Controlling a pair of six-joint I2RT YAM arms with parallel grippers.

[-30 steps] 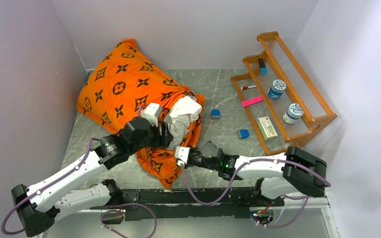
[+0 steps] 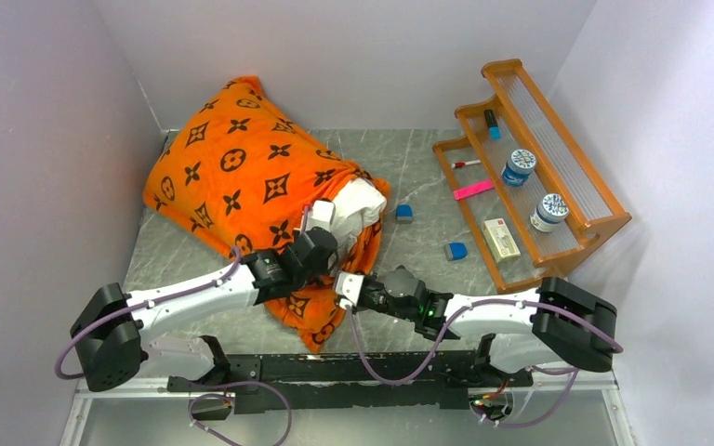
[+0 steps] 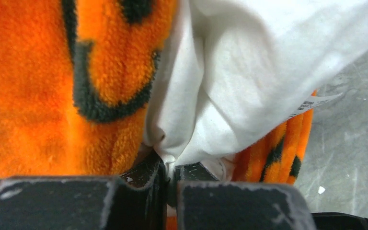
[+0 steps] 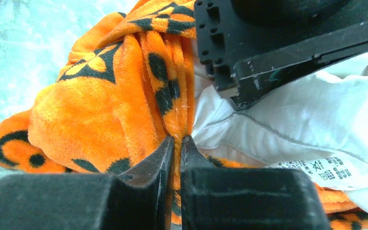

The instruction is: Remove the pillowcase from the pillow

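Observation:
The orange pillowcase (image 2: 232, 158) with black motifs covers most of the pillow, which lies slanting at the left. White inner pillow fabric (image 2: 357, 206) bulges out of its right end. My left gripper is shut on a gathered fold of the white fabric (image 3: 239, 86); orange plush lies beside its fingers. In the right wrist view, my right gripper has its fingertips close together on a bunched strip of the orange pillowcase (image 4: 96, 110). The left gripper's black fingers (image 4: 263, 86) reach into the white fabric close by. A printed label (image 4: 321, 170) shows on the white fabric.
A wooden shelf rack (image 2: 567, 149) with jars, a box and small items lies at the right. Two blue blocks (image 2: 404, 214) rest on the grey floor between it and the pillow. Both grippers are close together; walls stand behind and at the sides.
My left gripper has moved right, down to the white fabric, and now grips it. The pillowcase's right end has shifted slightly right, and my right gripper has moved a little rightward.

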